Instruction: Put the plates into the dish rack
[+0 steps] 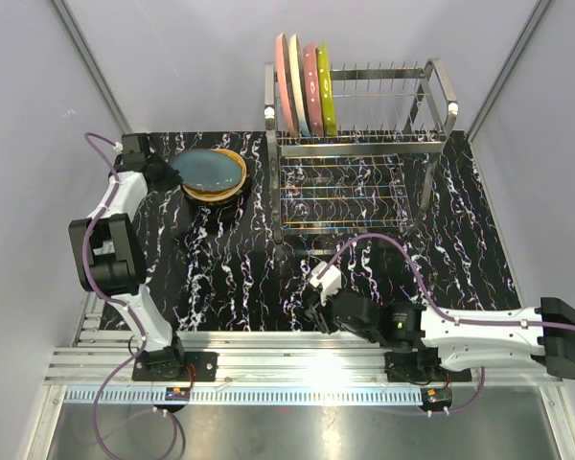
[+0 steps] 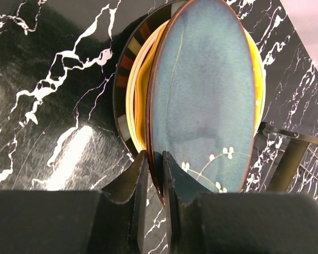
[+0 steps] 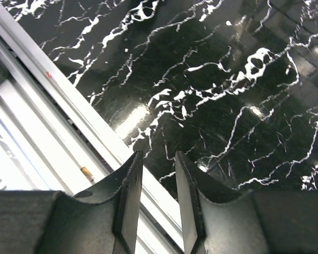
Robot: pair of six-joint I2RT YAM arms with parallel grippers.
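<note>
A blue-grey plate [image 1: 207,169] [image 2: 201,90] is tilted on a stack of yellow and cream plates [image 2: 258,74] in a dark dish at the back left. My left gripper [image 1: 172,176] is shut on the blue plate's rim. The dish rack [image 1: 351,147] holds several plates [image 1: 311,86] upright at the left of its top tier, pink, cream and green. My right gripper [image 1: 315,311] stands low near the front edge, part open, nothing between its fingers.
The black marble counter [image 1: 220,287] is clear in front of the plates and right of the rack. Metal rails [image 3: 69,116] run along the front edge. Walls border both sides and the back.
</note>
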